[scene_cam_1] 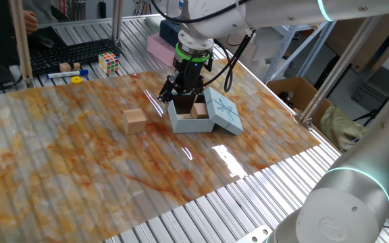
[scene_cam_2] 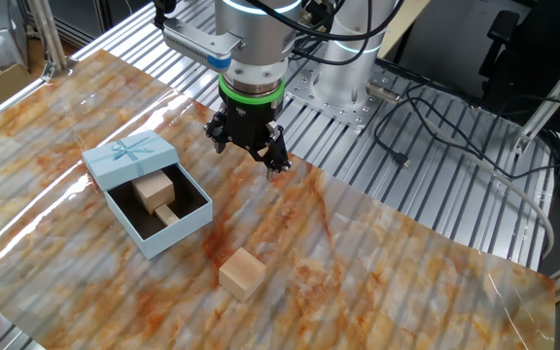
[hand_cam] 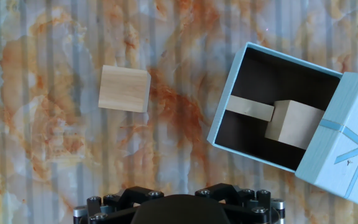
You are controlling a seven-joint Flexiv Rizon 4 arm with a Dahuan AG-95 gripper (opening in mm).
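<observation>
A plain wooden cube lies alone on the marbled sheet, a short way from the light blue gift box. Inside the box are a second wooden block and a thin wooden strip. The blue lid, with its ribbon bow, leans on one edge of the box, partly over the opening. My gripper hangs above the sheet beside the box, its fingers spread apart with nothing between them. In the wrist view both fingers show at the bottom edge, well separated.
Behind the sheet stand a puzzle cube, a blue marker, a yellow ring and a keyboard. A pink box is at the back. Much of the sheet around the lone cube is clear.
</observation>
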